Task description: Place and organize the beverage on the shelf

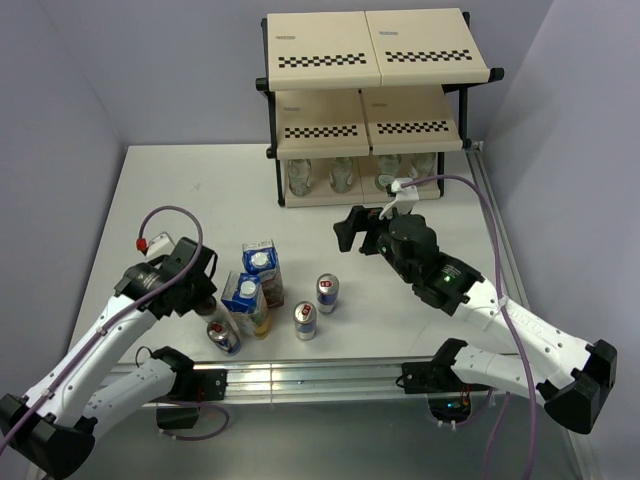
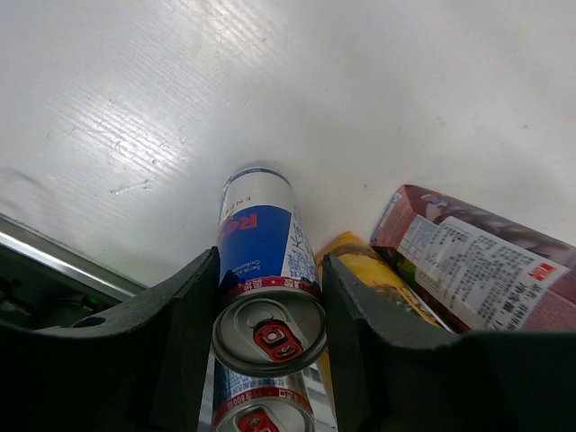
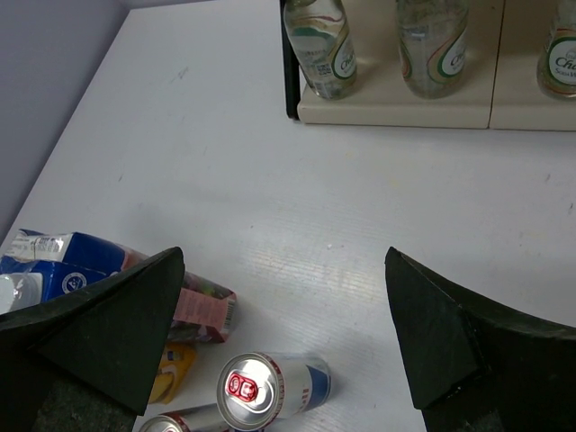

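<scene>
In the left wrist view a blue-and-silver soda can (image 2: 270, 328) stands between the fingers of my left gripper. The fingers lie close along both its sides; whether they grip it cannot be made out. A second can (image 2: 256, 416) is partly hidden behind it, and shows in the top view as a can (image 1: 223, 337) below the left hand. Two juice cartons (image 1: 262, 268) (image 1: 246, 300) stand to the right of the left gripper. Two more cans (image 1: 327, 292) (image 1: 305, 320) stand mid-table. My right gripper is open and empty, above the table.
The shelf (image 1: 370, 85) stands at the back, its upper two tiers bare. Several clear bottles (image 1: 341, 174) stand on its bottom tier. The table (image 1: 190, 200) is clear at the back left and between the cartons and shelf. A metal rail (image 1: 300, 376) runs along the front edge.
</scene>
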